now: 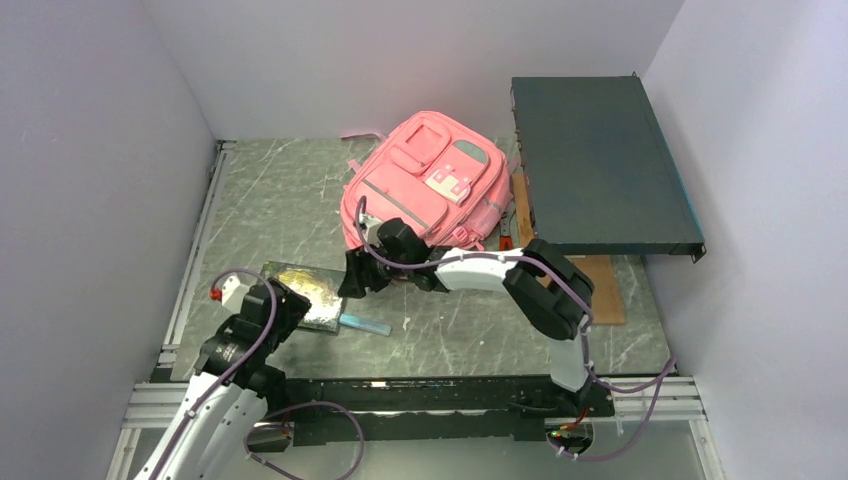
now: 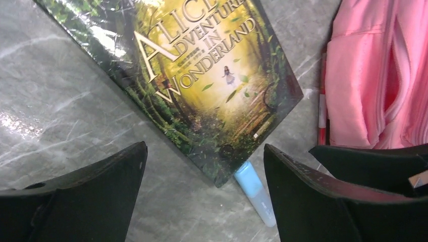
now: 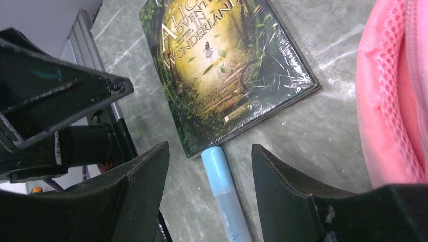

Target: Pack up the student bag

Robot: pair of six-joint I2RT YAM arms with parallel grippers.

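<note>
An Alice in Wonderland book (image 1: pixel 310 290) (image 2: pixel 202 85) (image 3: pixel 222 70) lies flat on the grey table, with a light blue marker (image 1: pixel 365 325) (image 2: pixel 255 194) (image 3: pixel 224 201) at its edge. The pink backpack (image 1: pixel 425 180) (image 2: pixel 368 70) (image 3: pixel 383 101) lies behind. My left gripper (image 1: pixel 300 305) is over the book's front edge, fingers apart and empty. My right gripper (image 1: pixel 355 275) stands between backpack and book, above the marker's end, also open and empty. A red pen (image 2: pixel 322 116) shows beside the backpack in the left wrist view.
A dark raised panel (image 1: pixel 610 160) stands at the right over a wooden board (image 1: pixel 605 295), with a red-handled tool (image 1: pixel 505 238) beside it. The table's back left is clear.
</note>
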